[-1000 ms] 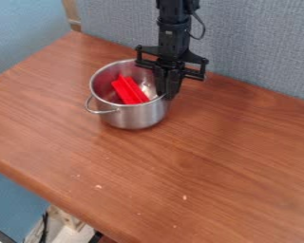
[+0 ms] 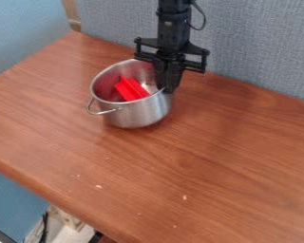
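A steel pot (image 2: 140, 113) with a wire side handle stands on the wooden table, holding red objects (image 2: 129, 89) on its inside left. My black gripper (image 2: 169, 87) points down at the pot's right rim, its fingertips at or just inside the rim. It looks shut; whether anything thin is between the fingers cannot be seen clearly.
The wooden table (image 2: 205, 180) is bare to the right and front of the pot. A grey padded wall (image 2: 256, 47) runs along the back, and a blue surface lies beyond the table's left edge.
My gripper has shifted very slightly left and up, and the pot appears barely moved.
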